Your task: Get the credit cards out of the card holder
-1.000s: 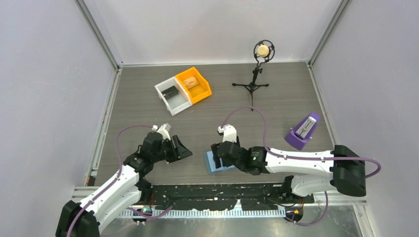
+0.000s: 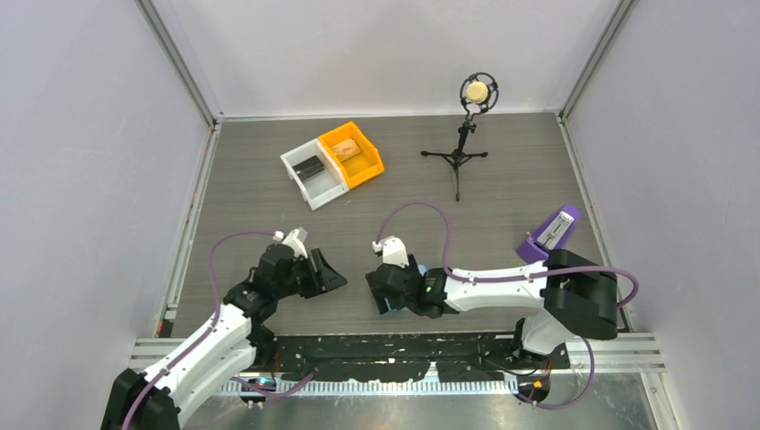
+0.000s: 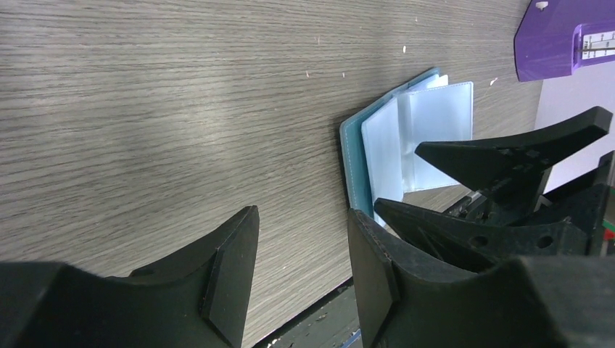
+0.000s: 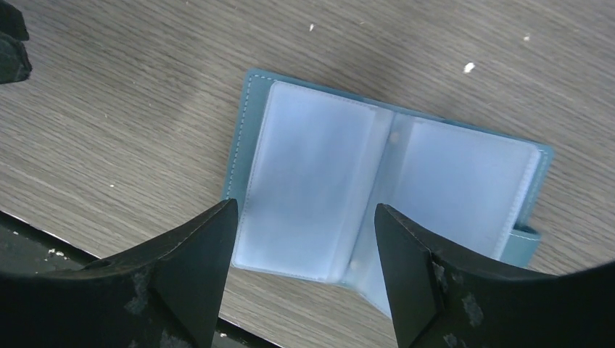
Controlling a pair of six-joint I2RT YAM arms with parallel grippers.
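Observation:
A blue card holder [image 4: 248, 130] lies open on the table, white card pockets [image 4: 312, 181] facing up; in the top view my right arm mostly hides it. My right gripper [image 2: 387, 285] hangs over it, its open fingers either side of the left pocket's lower part in the right wrist view, nothing held. In the left wrist view the right gripper's fingers [image 3: 471, 156] reach over the holder [image 3: 355, 159]. My left gripper [image 2: 327, 279] waits left of the holder, part open above bare table, nothing between its fingers.
A white bin [image 2: 320, 188] and orange bin [image 2: 363, 166] stand at the back left, a black microphone stand [image 2: 459, 154] at the back right, a purple object [image 2: 538, 249] on the right. The table's centre is clear; its front edge [image 2: 341, 333] is close to both grippers.
My right arm has moved leftward over the card holder, covering more of it in the top view. The left gripper stays in nearly the same place.

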